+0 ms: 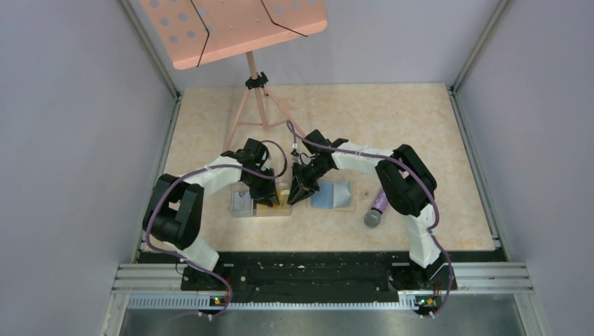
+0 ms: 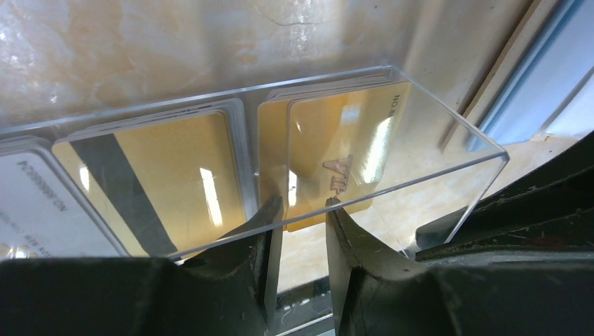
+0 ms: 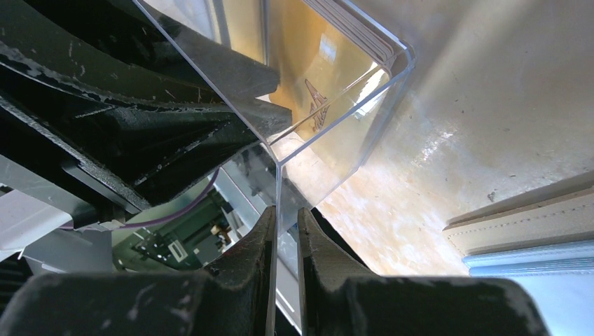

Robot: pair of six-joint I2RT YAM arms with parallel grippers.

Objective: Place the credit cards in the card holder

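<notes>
A clear box with stacks of credit cards stands left of the blue-and-beige card holder. Gold cards fill its right end, another gold stack with a dark stripe lies beside them, and a white stack is farther left. Over the near rim, my left gripper is open, its tips by the lower edge of the right-hand gold cards; no card is clearly held. At the box's right end, my right gripper is shut on the clear wall.
Right of the holder lies a purple cylinder with a grey end. The pink stand rises at the back left. Both grippers are close together at the box. Table surface is free at the back right.
</notes>
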